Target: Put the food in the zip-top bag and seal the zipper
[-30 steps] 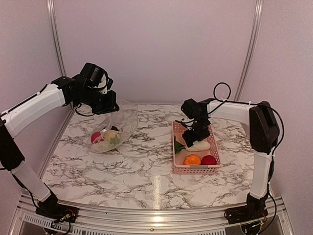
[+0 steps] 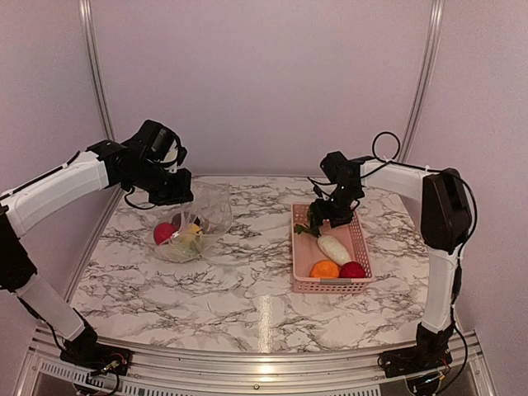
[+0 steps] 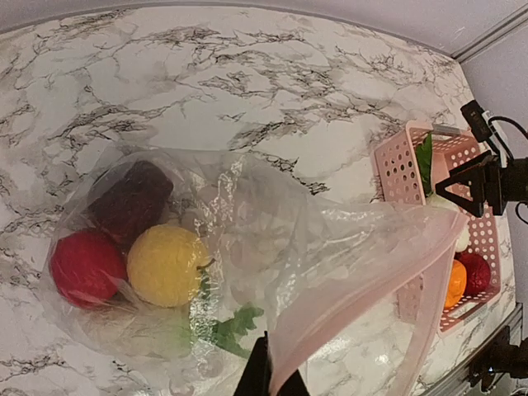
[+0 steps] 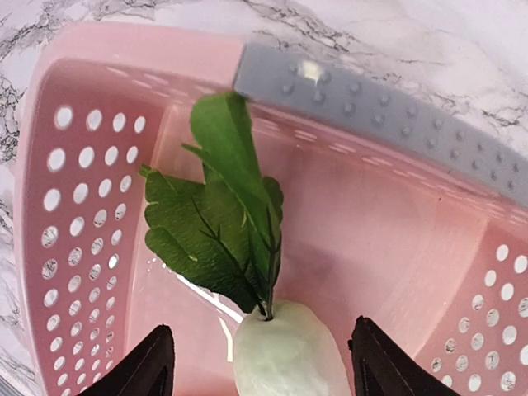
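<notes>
A clear zip top bag (image 3: 247, 198) holds a red fruit (image 3: 87, 268), a yellow fruit (image 3: 167, 266), a dark purple item (image 3: 132, 200) and something with green leaves (image 3: 235, 328). On the bag's edge my left gripper is shut, holding the film up; the bag's mouth gapes toward the right. A white radish (image 4: 287, 351) with green leaves (image 4: 219, 219) lies in the pink basket (image 2: 295, 247). My right gripper is part open above the basket, its fingers on either side of the radish's leafy end and apart from it.
An orange (image 2: 324, 269) and a dark red fruit (image 2: 353, 271) sit at the basket's near end. Perforated walls surround the basket. Bare marble table (image 2: 256, 247) separates bag and basket.
The radish has swung from lying crosswise to lying more lengthwise in the basket, its leaves toward the far end. My left gripper has come down a little with the bag.
</notes>
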